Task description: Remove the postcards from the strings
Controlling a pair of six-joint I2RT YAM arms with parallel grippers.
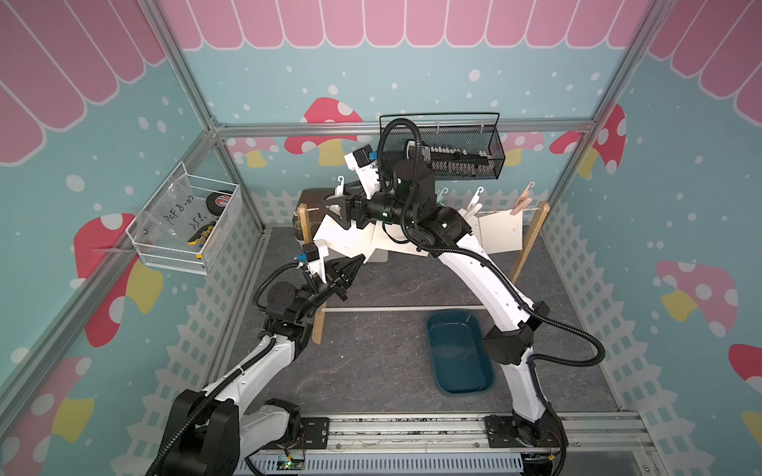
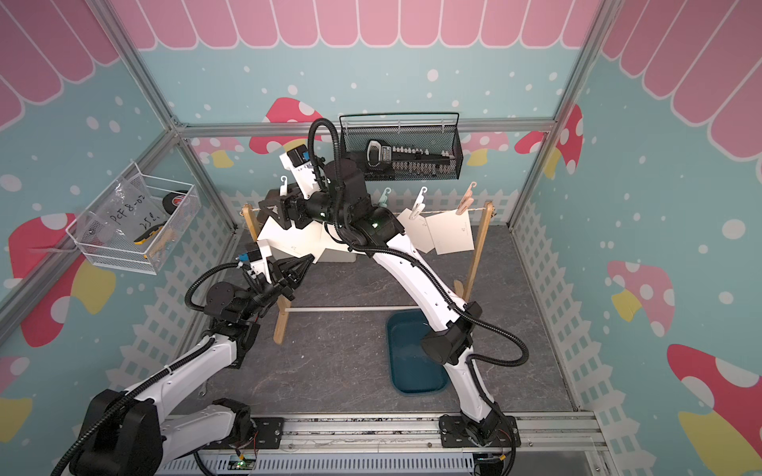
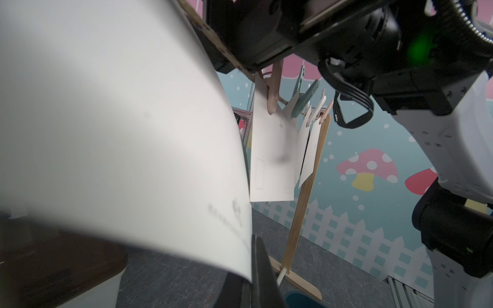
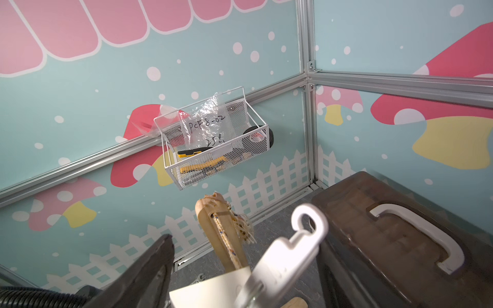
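A cream postcard hangs from the string at the left post, held by a white clothespin. My left gripper is shut at its lower corner. In the left wrist view this postcard fills the left side and curves down to the shut fingertips, its corner apparently pinched there. Up at the string, my right gripper stands open, its fingers apart on either side of the white clothespin. Other postcards hang farther right from pink, green and white clothespins, partly behind the right arm in the top left view.
A teal bin sits on the floor at front right. The wooden post stands close to my right gripper, with a brown case behind the line. White and black wire baskets hang on the walls.
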